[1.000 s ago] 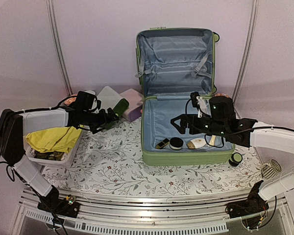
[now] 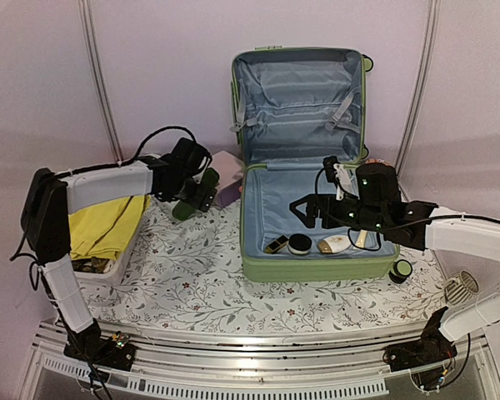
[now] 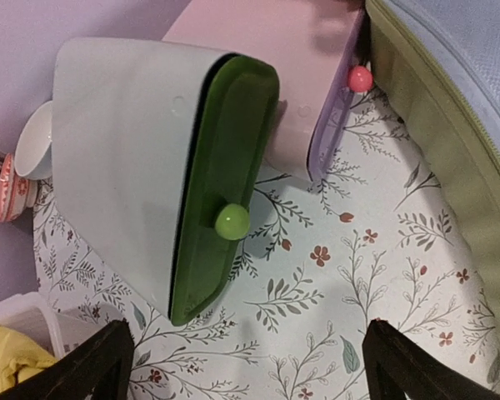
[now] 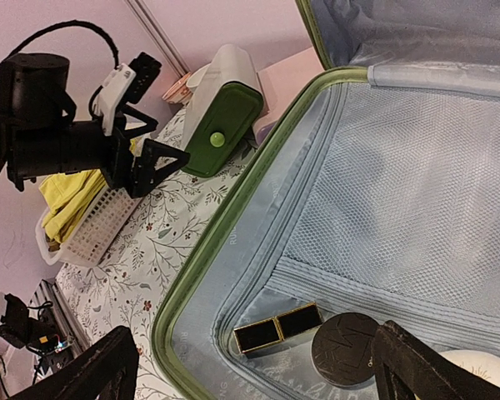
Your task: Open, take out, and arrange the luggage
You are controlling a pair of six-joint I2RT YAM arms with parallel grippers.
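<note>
The green suitcase (image 2: 317, 268) stands open, lid upright at the back. Inside its base lie a black-and-gold item (image 4: 258, 336), a round black tin (image 4: 342, 350) and a cream bottle (image 2: 334, 243). My left gripper is open and empty, above a white-and-green box (image 3: 121, 150) with a green knob, beside a pink box (image 3: 267, 46) left of the suitcase. My right gripper is open over the suitcase base, nothing between its fingers.
A white basket (image 2: 108, 271) with yellow cloth (image 2: 100, 229) stands at the left. Bowls (image 3: 35, 142) sit at the back. A striped cup (image 2: 460, 287) lies at the right edge. Patterned table is clear at front left.
My left arm has risen and moved right, over the white-and-green box. The right arm and the suitcase have not visibly moved.
</note>
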